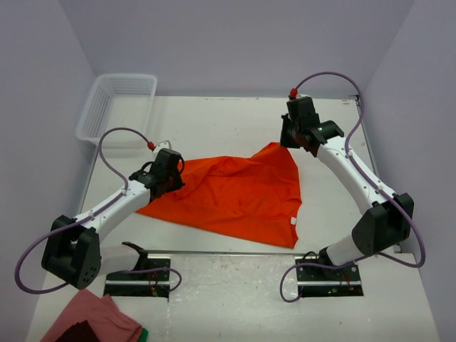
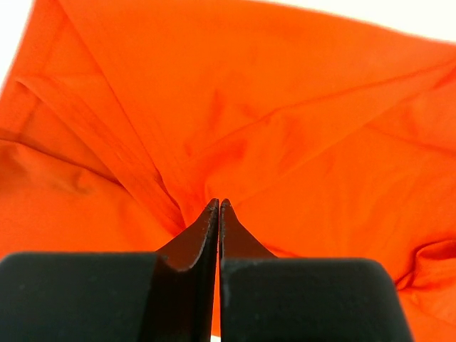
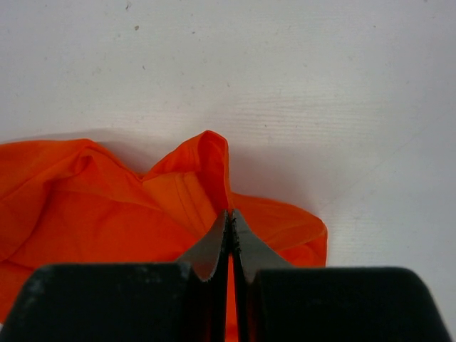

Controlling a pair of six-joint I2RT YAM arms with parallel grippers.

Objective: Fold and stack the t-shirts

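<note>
An orange-red t-shirt [image 1: 242, 192] lies spread and creased across the middle of the table. Over its left part, my left gripper [image 1: 183, 185] is shut; in the left wrist view its fingertips [image 2: 211, 214] point at the cloth, with nothing visible between them. At the shirt's far right corner, my right gripper [image 1: 283, 135] is shut on a thin fold of fabric. The right wrist view shows this raised fold [image 3: 214, 164] running up to the closed tips. The cloth directly beneath both hands is partly hidden.
An empty white basket [image 1: 117, 110] stands at the back left. A reddish cloth [image 1: 92, 317] lies at the front left. Bare white table [image 1: 206, 125] shows behind the shirt and to its right.
</note>
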